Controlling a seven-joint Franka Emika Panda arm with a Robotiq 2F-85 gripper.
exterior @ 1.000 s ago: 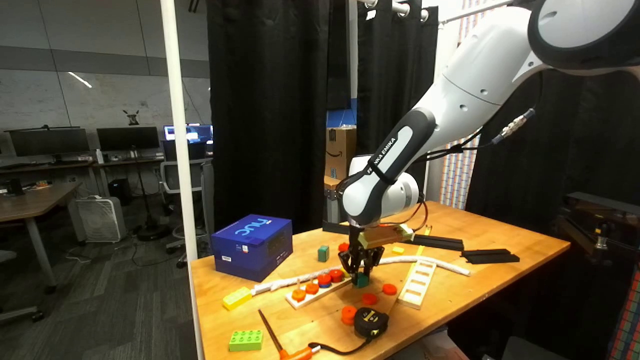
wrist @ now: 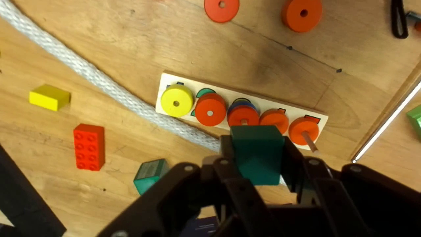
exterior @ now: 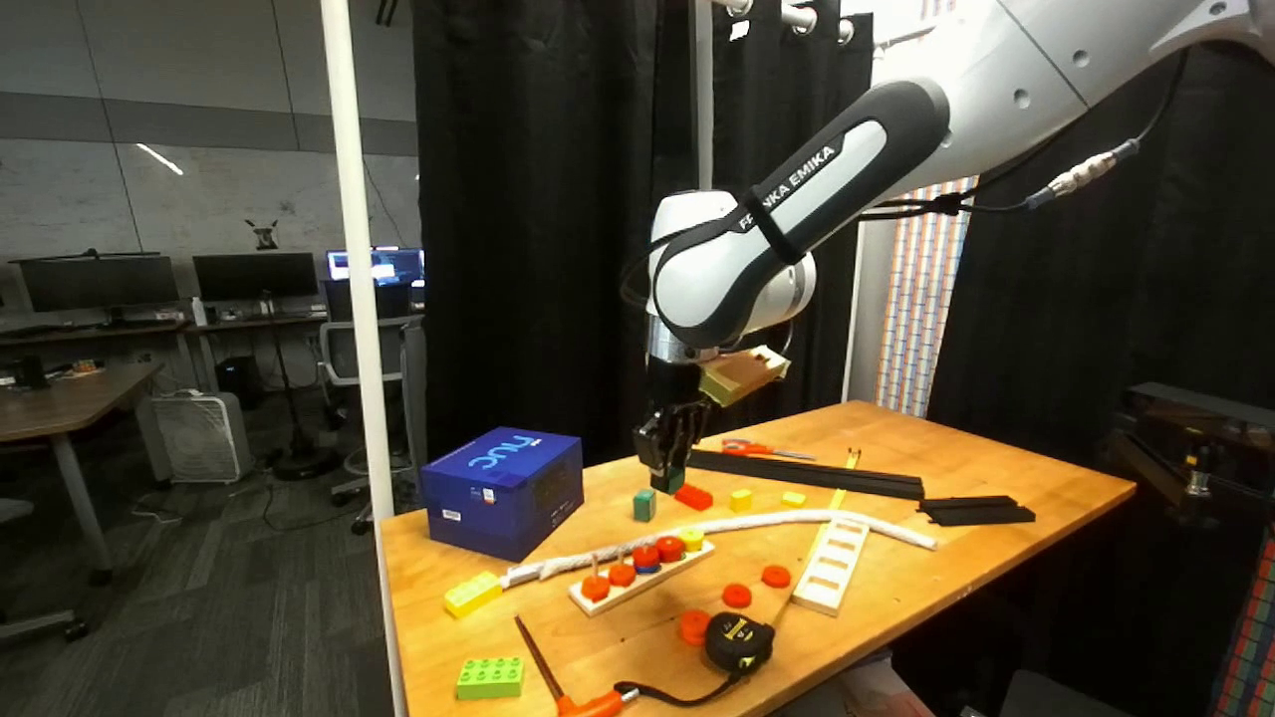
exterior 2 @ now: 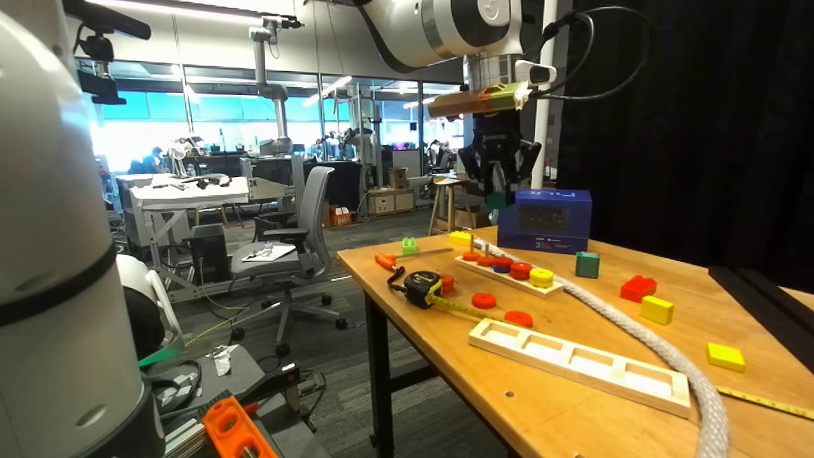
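Note:
My gripper is shut on a dark green block [wrist: 257, 160], one finger on either side of it. It hangs well above the table, as exterior view 2 shows with the held block [exterior 2: 497, 200] near the level of the blue box's top. Below, in the wrist view, lies the wooden peg board [wrist: 290, 108] with a yellow ring [wrist: 176, 100] and several red rings on its pegs; the held block hides part of its edge. Another green block [wrist: 150, 174] sits apart on the table, near a red brick [wrist: 89, 146] and a yellow block [wrist: 49, 97].
A white rope [exterior 2: 622, 320] runs beside the peg board. The blue box [exterior: 502, 492] stands at the table's far left. A tape measure [exterior: 737, 641], loose red rings [exterior: 737, 596], a slotted wooden frame [exterior: 831, 564] and black strips [exterior: 813, 470] occupy other parts.
The gripper, holding the green block, has risen from close to the table beside the peg board. In exterior view 1 it has also shifted left. The table objects look unmoved.

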